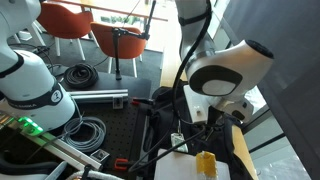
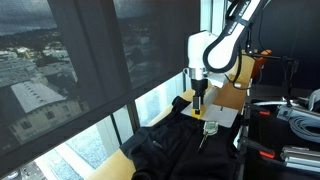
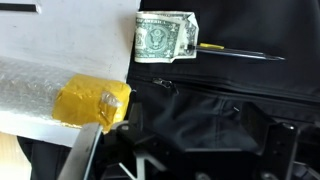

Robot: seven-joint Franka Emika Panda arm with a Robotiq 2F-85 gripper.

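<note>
A folded dollar bill (image 3: pixel 165 37) lies on black fabric, right at the edge of a white sheet (image 3: pixel 60 25). From the bill's right side sticks a slim, pen-like tool (image 3: pixel 240 52) with a yellow part. A bubble-wrapped roll (image 3: pixel 35 88) with yellow tape (image 3: pixel 90 100) around its end lies on the sheet, at left in the wrist view. My gripper is open above the fabric, its gap empty. In exterior view 1 the bill (image 1: pixel 179 142) shows below the arm, near the yellow tape (image 1: pixel 206 163).
A zipper crosses the fabric beneath my gripper in the wrist view. A large grey screen (image 2: pixel 70 80) stands along one side of the table. Coiled cables (image 1: pixel 85 133) lie near the white robot base (image 1: pixel 30 90). Open fabric (image 2: pixel 170 150) extends beyond the bill.
</note>
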